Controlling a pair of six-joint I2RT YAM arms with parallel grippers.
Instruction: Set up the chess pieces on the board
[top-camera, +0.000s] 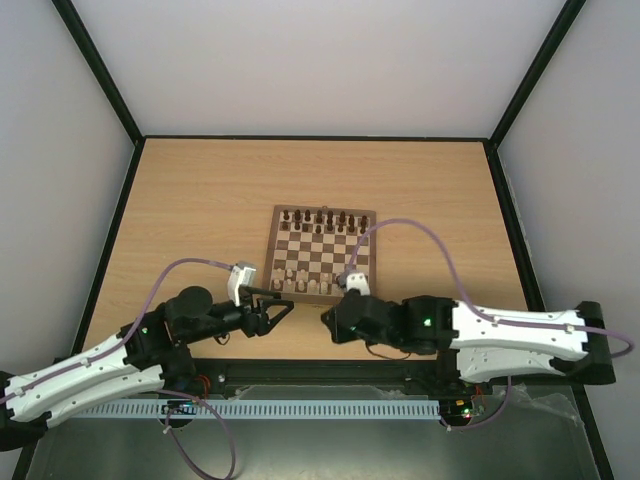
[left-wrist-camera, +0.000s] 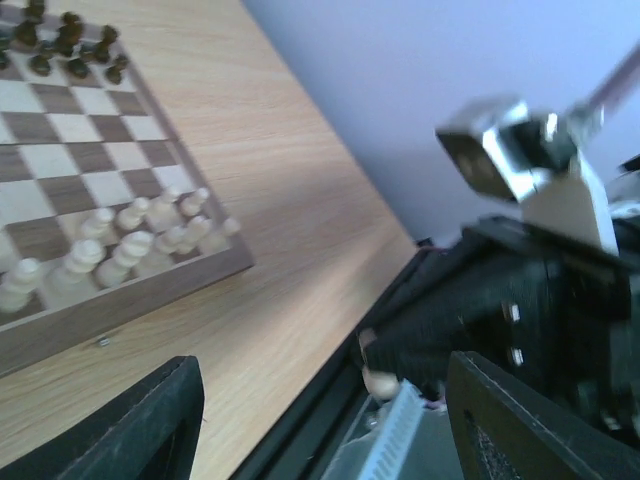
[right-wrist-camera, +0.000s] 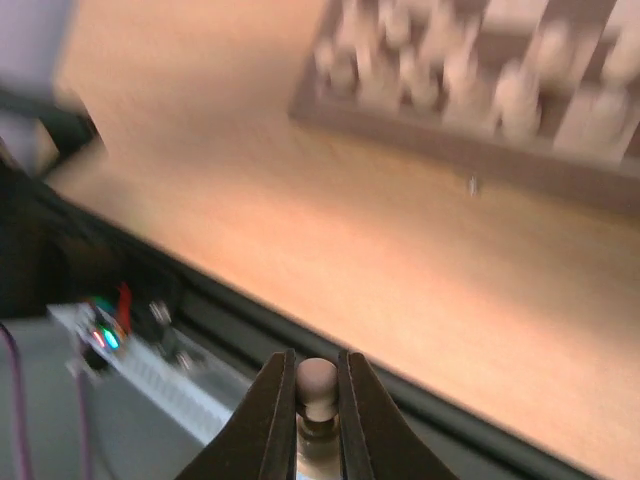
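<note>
The chessboard lies open on the table, dark pieces along its far side and white pieces along its near side. Pinched upright between the fingertips of my right gripper is a pale chess piece, its rounded top showing. That gripper is over the table's front edge, close to the board's near right; in the top view its own arm largely covers it. My left gripper is open at the board's near left corner, its fingers wide apart and nothing between them.
The right arm fills the right side of the left wrist view. A small metal clasp juts from the board's near edge. Bare table surrounds the board at the back and sides.
</note>
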